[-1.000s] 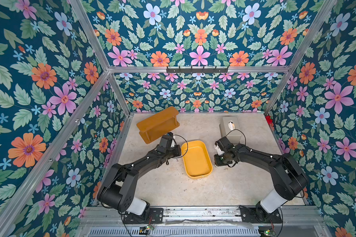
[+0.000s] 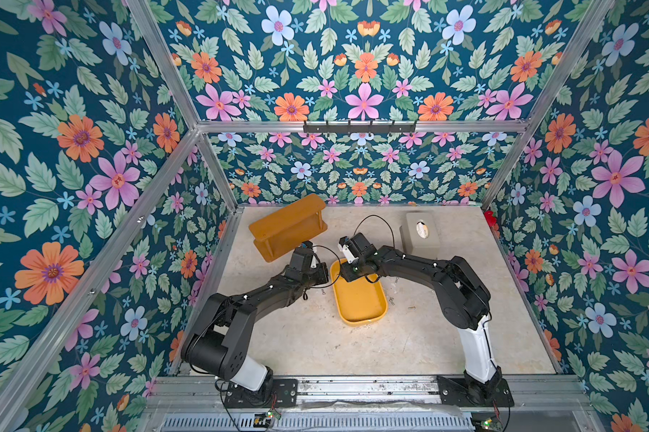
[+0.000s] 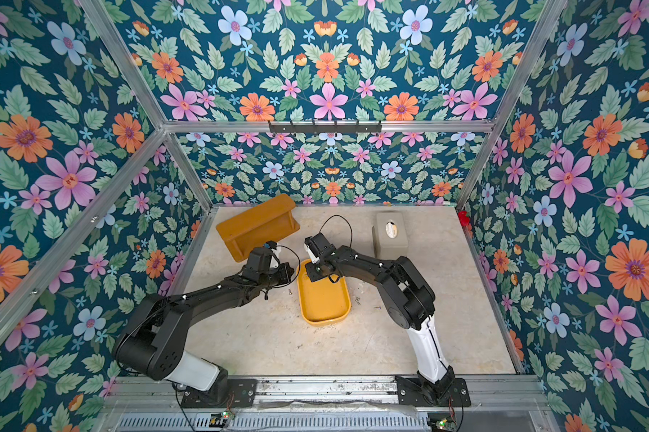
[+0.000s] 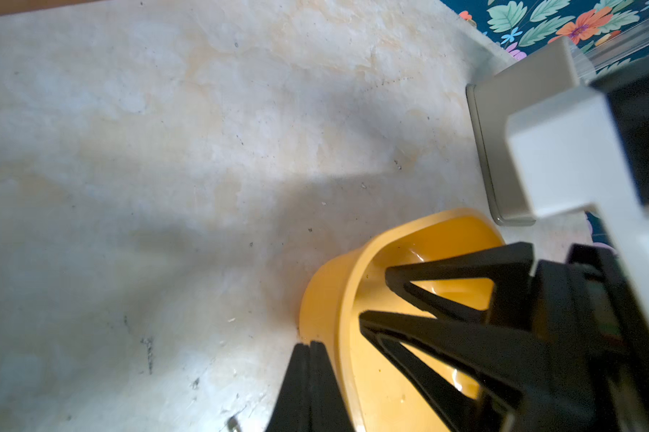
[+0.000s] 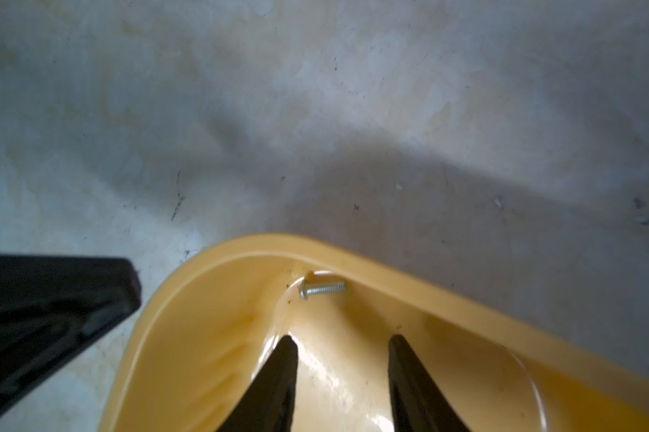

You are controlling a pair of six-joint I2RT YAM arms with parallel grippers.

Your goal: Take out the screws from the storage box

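Note:
A yellow storage box [image 2: 360, 316] stands open-topped in the middle of the table. One small silver screw [image 5: 323, 288] lies inside, close to its curved wall in the right wrist view. My right gripper is open above the box floor, its fingertips apart from the screw and nothing between them. In the left wrist view, those same black fingers [image 4: 439, 270] reach over the box's rim. My left gripper is shut just outside the box's left wall, with nothing visible between its tips. The overhead views are too coarse to show the screw.
A brown wooden shelf [image 2: 288, 229] lies at the back left. At the back right stands a grey tissue box [image 2: 419, 236]. Small dark specks dot the table around the yellow box. The front of the table [image 2: 303, 349] is clear.
My right gripper has moved left from beside the box to over its far end. The left arm and the box look the same as before.

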